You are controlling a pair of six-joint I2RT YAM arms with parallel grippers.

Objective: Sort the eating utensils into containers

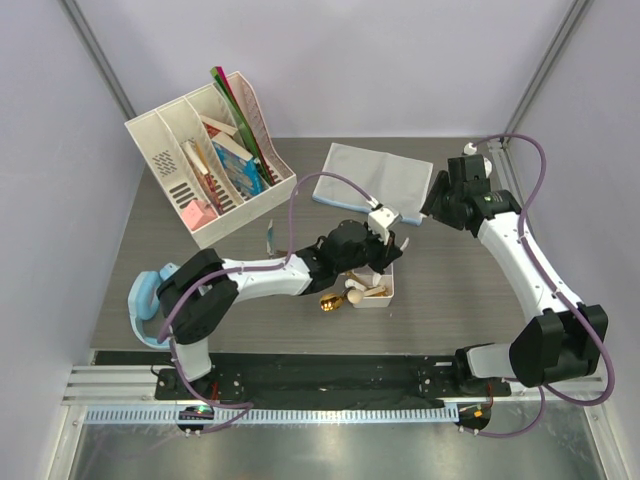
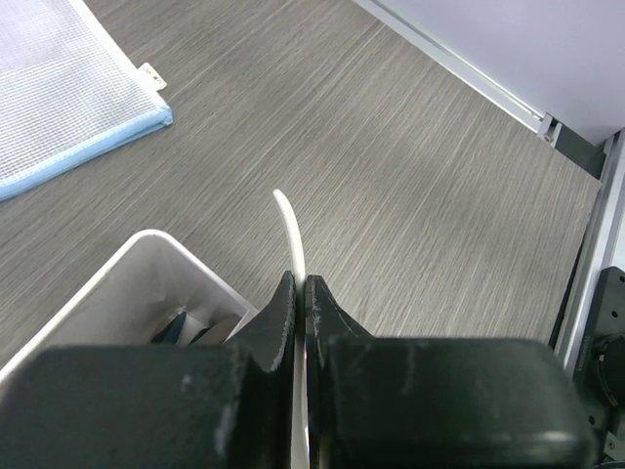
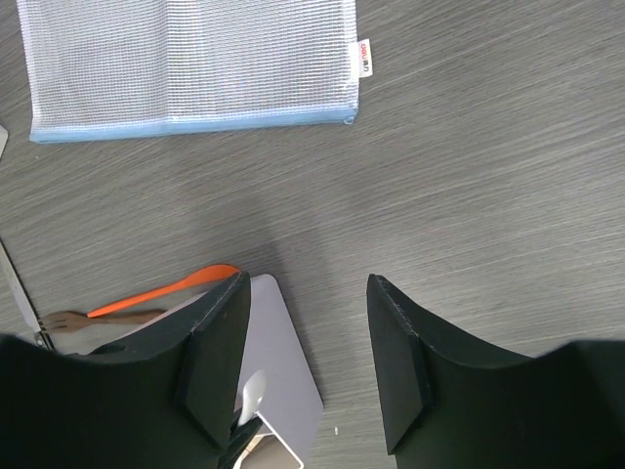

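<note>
My left gripper is shut on a thin white utensil [image 2: 290, 225], held above the white utensil container [image 2: 83, 308]. In the top view that container [image 1: 376, 300] holds wooden and gold utensils, partly hidden by the left arm. My right gripper stands open above and right of the container, nothing between its fingers. The right wrist view shows an orange utensil [image 3: 156, 293], a wooden fork [image 3: 68, 322] and a knife [image 3: 20, 290] beside the container.
A large divided organizer [image 1: 172, 175] with boxes stands at the back left. A mesh mat [image 1: 370, 178] lies at the back. A blue object [image 1: 140, 305] is at the left edge. The table's right side is fairly clear.
</note>
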